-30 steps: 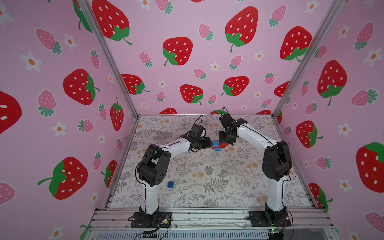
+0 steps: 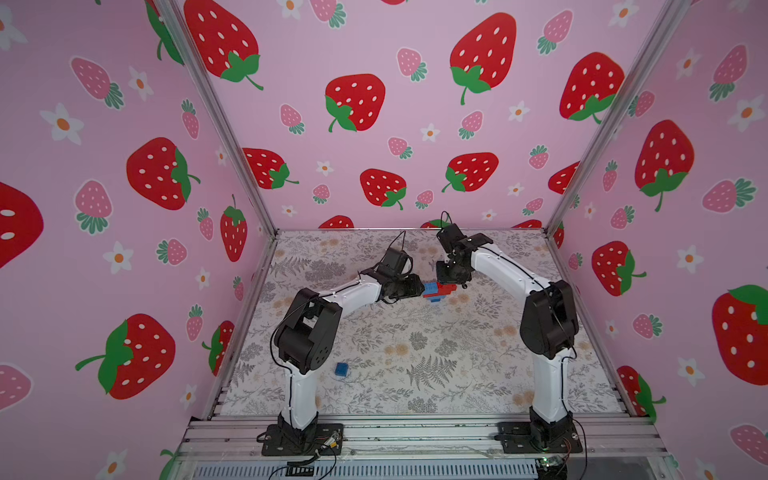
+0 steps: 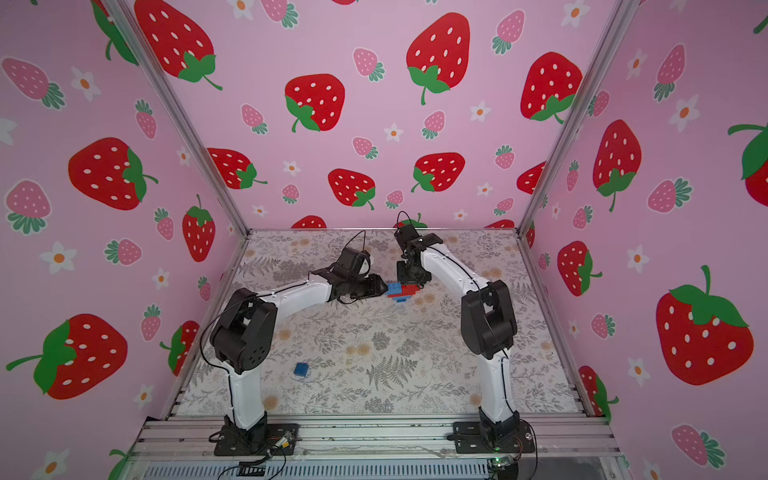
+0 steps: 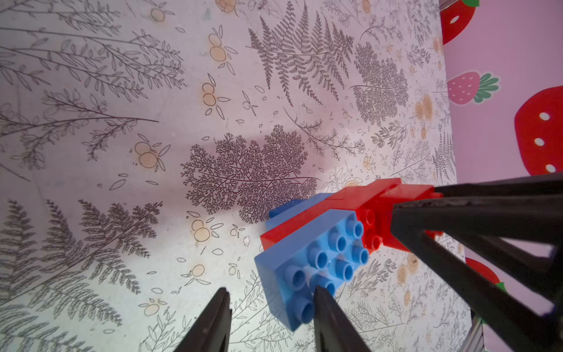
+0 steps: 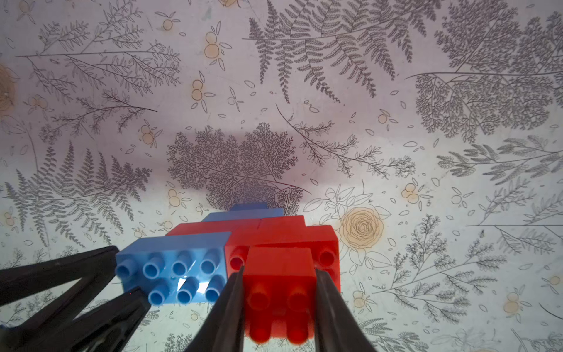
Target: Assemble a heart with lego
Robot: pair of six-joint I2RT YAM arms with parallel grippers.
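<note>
A joined block of blue and red studded bricks stands between my grippers at mid-table. It has a narrow blue base (image 5: 252,212), red bricks (image 5: 205,227) above that, then a blue brick (image 5: 176,264) and a red brick (image 5: 322,240) side by side on top. My left gripper is shut on the blue brick's outer end. My right gripper is shut on a small red brick (image 5: 279,267), studs facing the camera, over the top red brick. Whether the two are pressed together I cannot tell.
One loose blue brick (image 2: 341,369) lies at the front left of the patterned table, close to the left arm's base. Open table stretches in front of the block. Both arms crowd the block from either side.
Over the last second my right gripper has shifted very slightly left, towards the block. The left arm, the block and the loose blue brick have stayed put.
</note>
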